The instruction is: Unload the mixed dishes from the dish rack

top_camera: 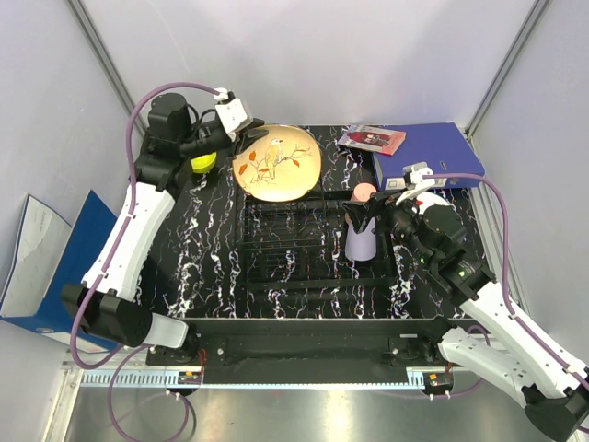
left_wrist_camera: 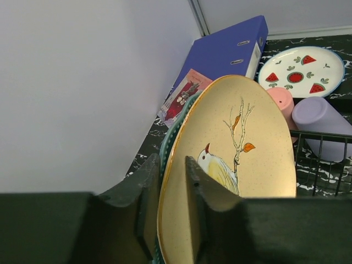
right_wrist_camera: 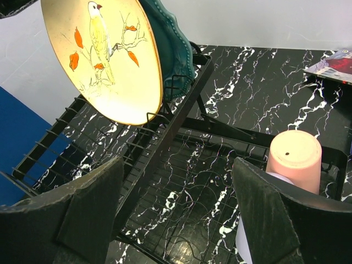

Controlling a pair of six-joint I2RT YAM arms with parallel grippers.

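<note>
A cream plate with a bird [top_camera: 276, 170] stands tilted in the black dish rack [top_camera: 304, 284], a teal dish [right_wrist_camera: 180, 55] behind it. My left gripper is part open at the plate's near rim, its fingers either side of that edge; whether they touch it is unclear. My right gripper stands open above the rack's right side, over a pink cup [right_wrist_camera: 294, 159] and a lilac cup [top_camera: 361, 244]. A white watermelon plate [left_wrist_camera: 301, 70] shows beyond them.
A blue binder [top_camera: 428, 147] and a magazine [top_camera: 368, 138] lie at the back right. A yellow object [top_camera: 202, 163] sits left of the rack. A blue folder [top_camera: 69, 267] leans at the left wall.
</note>
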